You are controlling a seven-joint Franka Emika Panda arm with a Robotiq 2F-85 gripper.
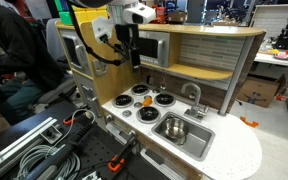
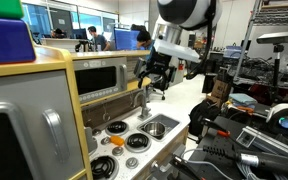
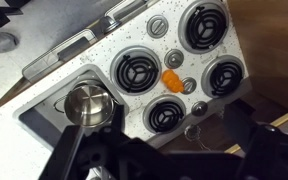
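Observation:
My gripper (image 1: 135, 58) hangs high in front of the microwave (image 1: 144, 47), well above the stove. In the wrist view the dark gripper spreads along the bottom edge, open, with nothing held. Below it lies an orange object (image 3: 172, 81) among the black coil burners (image 3: 137, 70); it looks like a toy carrot or similar, too small to be sure. A shiny metal pot (image 3: 88, 103) sits inside the sink (image 3: 52, 112), seen also as a pot (image 1: 176, 130) in exterior view 1.
A curved faucet (image 1: 193, 94) rises behind the sink. Over the counter runs a wooden shelf (image 1: 199, 70), beside the microwave. White countertop (image 1: 229, 150) right of the sink is mostly bare. Cables and a black arm-like device (image 1: 59, 155) lie in front.

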